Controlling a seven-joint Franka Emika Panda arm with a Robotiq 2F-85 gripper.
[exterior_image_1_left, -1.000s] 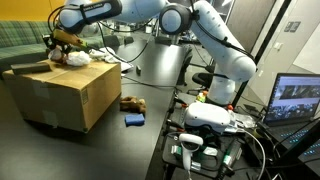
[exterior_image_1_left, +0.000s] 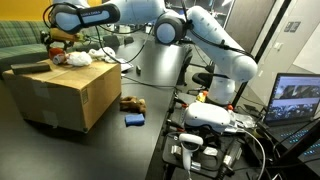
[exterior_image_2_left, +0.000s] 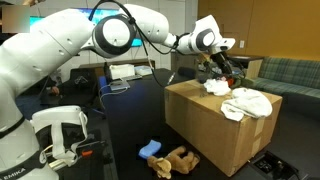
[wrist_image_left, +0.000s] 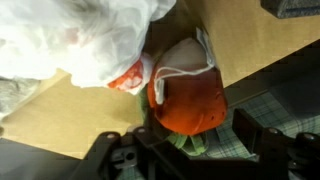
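A red-orange item (wrist_image_left: 190, 100) with a pale string across it hangs over the cardboard box's edge, by my fingers, in the wrist view. My gripper is over it, its fingers (wrist_image_left: 262, 140) apart on either side; no firm contact shows. The same red item (exterior_image_1_left: 57, 56) shows just below the gripper (exterior_image_1_left: 58, 40) in the first exterior view. From the other side, the arm partly hides the red item (exterior_image_2_left: 230, 82). A crumpled white plastic bag (wrist_image_left: 85, 40) lies beside it, with a small orange-and-white piece (wrist_image_left: 130, 76) at the bag's edge.
The cardboard box (exterior_image_2_left: 200, 120) also bears a white cloth (exterior_image_2_left: 247, 105). A dark flat object (exterior_image_1_left: 31, 67) lies at its edge. Below are a brown plush toy (exterior_image_1_left: 132, 104) and a blue block (exterior_image_1_left: 135, 119). Open floor (exterior_image_1_left: 90, 150) surrounds the box.
My gripper has shifted slightly left in the first exterior view. The red item now shows clearly beneath it, where it was hard to see before. The bag and floor objects look unmoved.
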